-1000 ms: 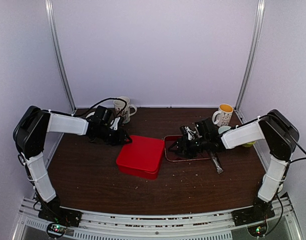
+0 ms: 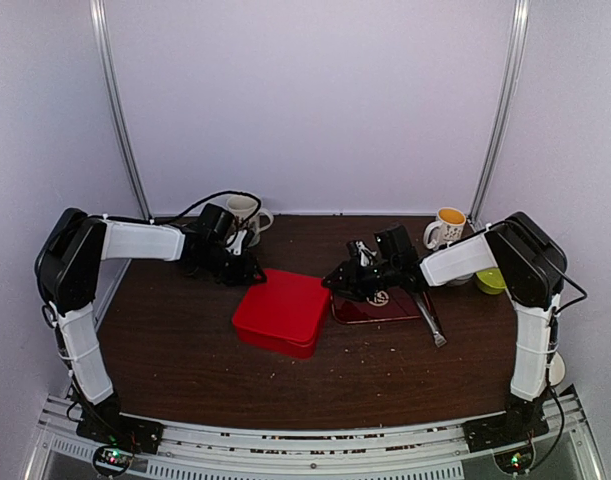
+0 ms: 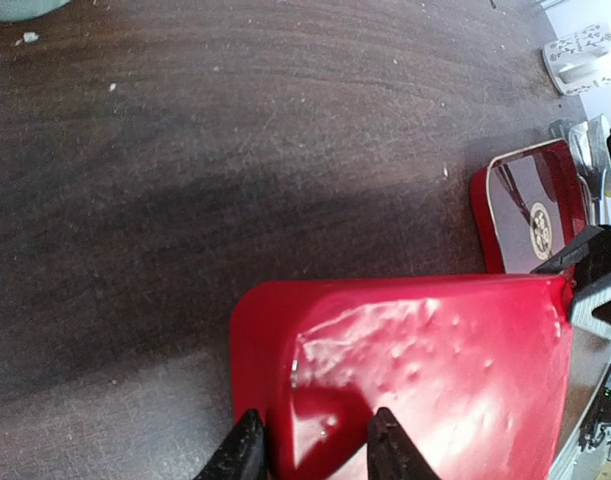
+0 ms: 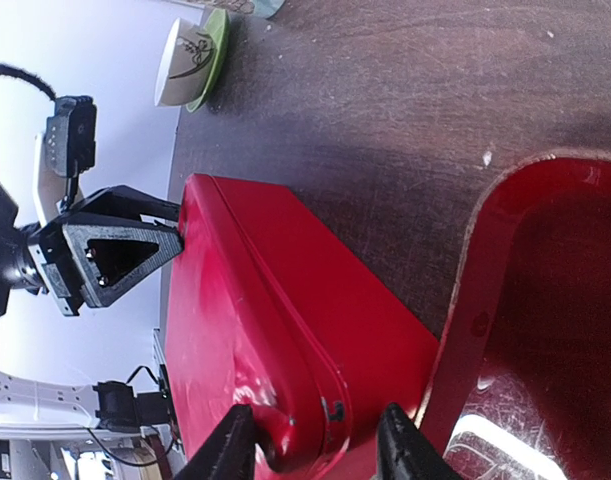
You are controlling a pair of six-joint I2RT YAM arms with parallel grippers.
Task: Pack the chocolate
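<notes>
A red box (image 2: 280, 305) with its lid on lies at the middle of the table, glossy and closed, so its contents are hidden. My left gripper (image 2: 251, 275) is shut on its back left corner; in the left wrist view the fingertips (image 3: 380, 435) press round that red edge. My right gripper (image 2: 335, 285) is at the box's back right corner, shut on it; in the right wrist view its fingertips (image 4: 240, 435) sit on the lid's rim. A dark red tray (image 2: 375, 312) with a round emblem lies just right of the box, partly under the right arm.
A white mug (image 2: 240, 208) stands back left, an orange-lined mug (image 2: 445, 225) back right beside a green bowl (image 2: 491, 280). A metal utensil (image 2: 433, 330) lies at the tray's right. The front of the table is clear.
My right gripper has moved left from over the tray onto the box's corner. My left gripper has shifted very slightly; the box is nearly where it was.
</notes>
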